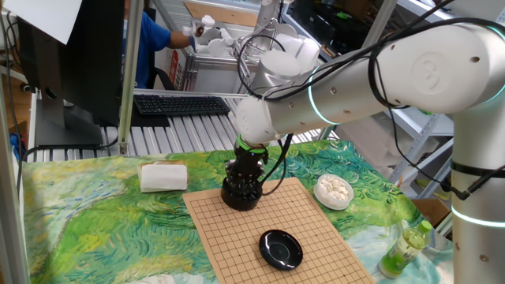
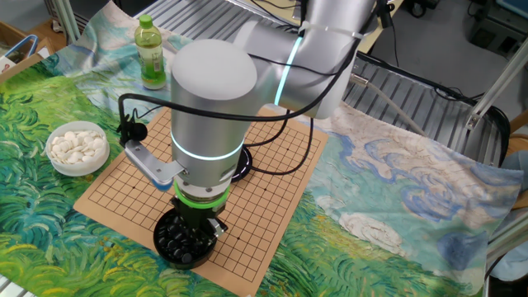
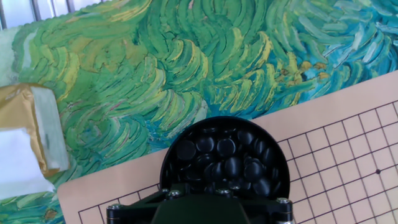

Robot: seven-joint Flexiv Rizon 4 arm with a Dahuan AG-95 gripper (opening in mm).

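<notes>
A round black bowl point(image 3: 225, 122) full of black Go stones point(image 3: 233, 167) stands on the edge of the wooden Go board point(image 1: 211, 225). My gripper point(image 1: 244, 180) points down directly over it, with its lower end at or inside the rim. From the other side, exterior view 2 also has the gripper point(image 2: 198, 221) above the stones. The wrist view catches only the gripper's top parts along the bottom edge. Its fingertips are hidden, so neither how far the gripper's fingers stand apart nor any stone between them can be made out.
An empty shallow black dish point(image 1: 281, 250) lies on the board. Beside the board are a white bowl of white stones point(image 1: 334, 192), a green-capped bottle point(image 1: 405, 251) and a white tissue pack point(image 1: 163, 177). Much of the board's grid is bare.
</notes>
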